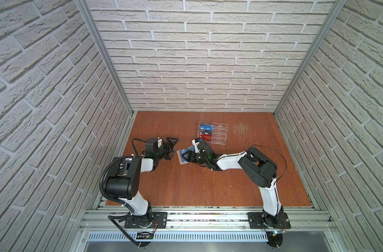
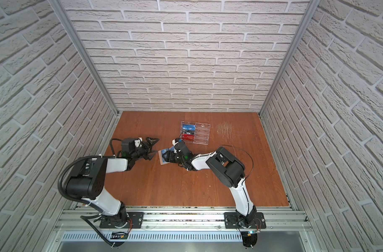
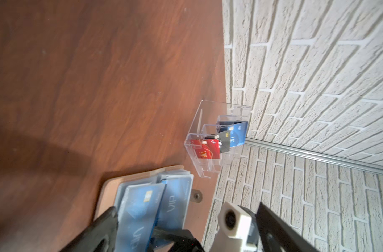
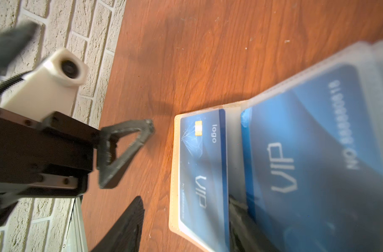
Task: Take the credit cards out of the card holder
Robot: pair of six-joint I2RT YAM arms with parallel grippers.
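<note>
The card holder [image 4: 174, 138] lies spread on the table, tan-edged, with clear sleeves. On its outer sleeve is a blue credit card [image 4: 202, 159]; a raised sleeve beside it holds another blue VIP card [image 4: 309, 151]. My right gripper is part open: one finger [image 4: 126, 224] is past the holder's outer edge, the other [image 4: 244, 224] between the two cards. Whether either finger touches them cannot be told. To the left of the holder, my left gripper [image 1: 175, 147] stands open and empty, clear of it.
A clear acrylic rack [image 1: 220, 133] stands behind the holder, with red, black and blue cards [image 1: 206, 129] in its left column and the right column empty. Bare wood [image 1: 178, 184] lies in front.
</note>
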